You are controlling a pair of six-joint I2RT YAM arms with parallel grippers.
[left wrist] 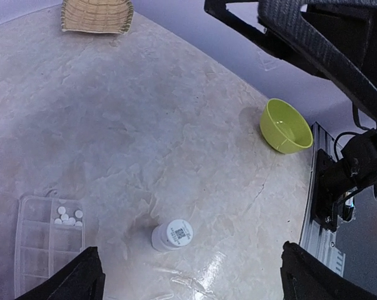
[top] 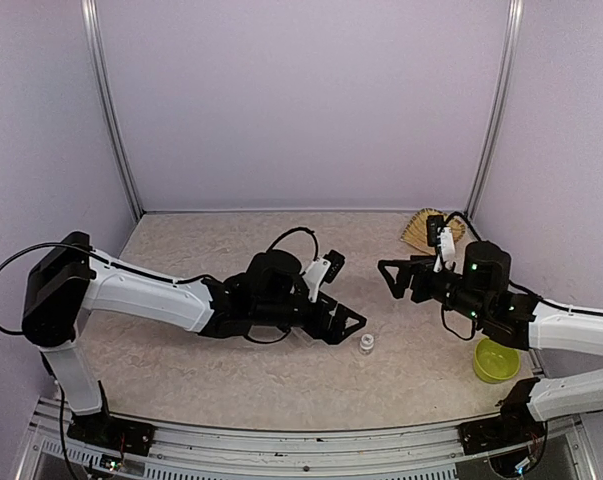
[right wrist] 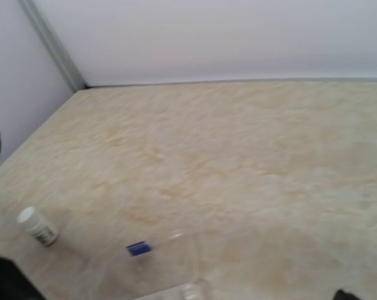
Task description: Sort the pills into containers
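A clear compartment box [left wrist: 50,240] holds several white pills [left wrist: 68,216] in one compartment, seen at the lower left of the left wrist view. Beside it, a small white bottle [left wrist: 172,235] shows a printed code on its cap; in the top view this bottle [top: 366,343] stands at the table's centre right. My left gripper [top: 349,325] is open, just left of that bottle, and its arm hides most of the box from above. Further back and right, my right gripper [top: 388,278] hangs open and empty. Another white bottle [right wrist: 38,225] appears in the right wrist view.
A green bowl [top: 495,361] sits at the right edge and a wicker basket [top: 418,232] at the back right. A blue-marked piece [right wrist: 138,248] lies near blurred clear plastic [right wrist: 169,291]. The table's back and front are mostly bare.
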